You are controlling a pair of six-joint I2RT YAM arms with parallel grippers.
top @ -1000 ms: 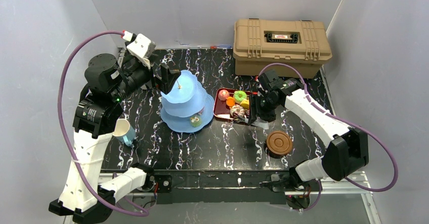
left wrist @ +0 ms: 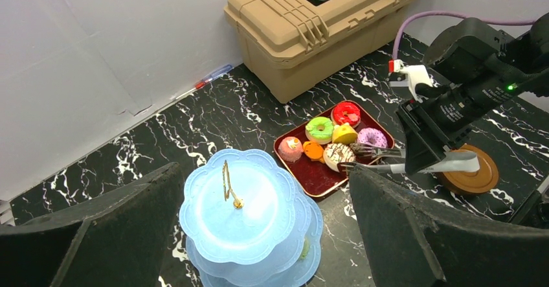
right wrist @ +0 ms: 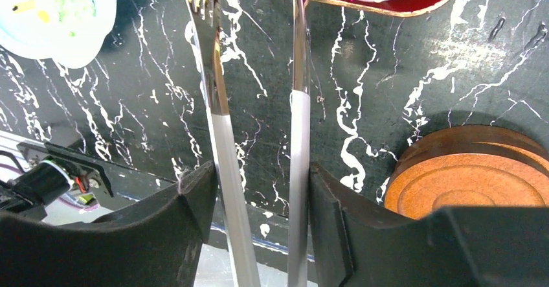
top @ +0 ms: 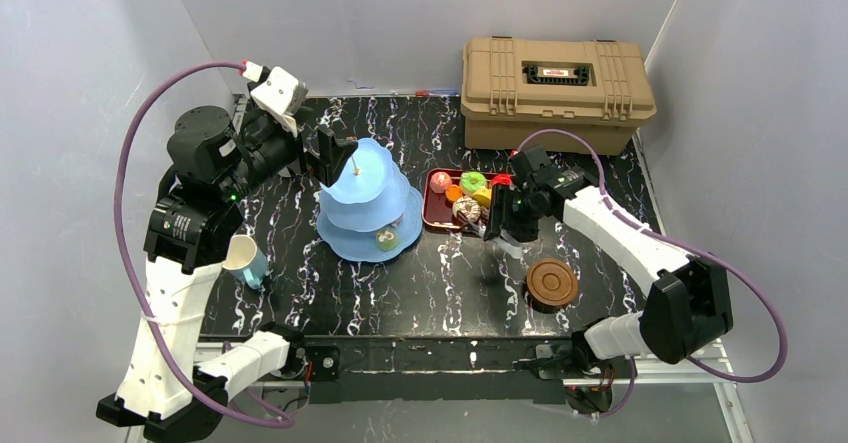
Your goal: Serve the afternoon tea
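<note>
My right gripper is open wide around white-handled metal tongs [right wrist: 299,138], one handle against each finger. In the left wrist view, the forked tips of the tongs [left wrist: 370,151] reach over the front right of a red tray [left wrist: 322,182]. On the tray sit a green donut [left wrist: 319,129], a red donut [left wrist: 346,114], a purple donut [left wrist: 371,138], a striped donut [left wrist: 338,155] and other small sweets. Left of the tray stands a blue tiered stand [top: 358,241] with a greenish treat [top: 387,238] on its bottom tier. Above the stand's left side, my left gripper [top: 335,153] is open and empty.
A brown round lidded container [top: 551,282] stands at the front right. A light-blue cup [top: 245,261] is at the left, beside my left arm. The tan case [top: 560,88] fills the back right. The table's front middle is clear.
My right gripper has shifted slightly toward the back left along with the tongs. The tray and its sweets have slid a little toward the back. My left arm is still.
</note>
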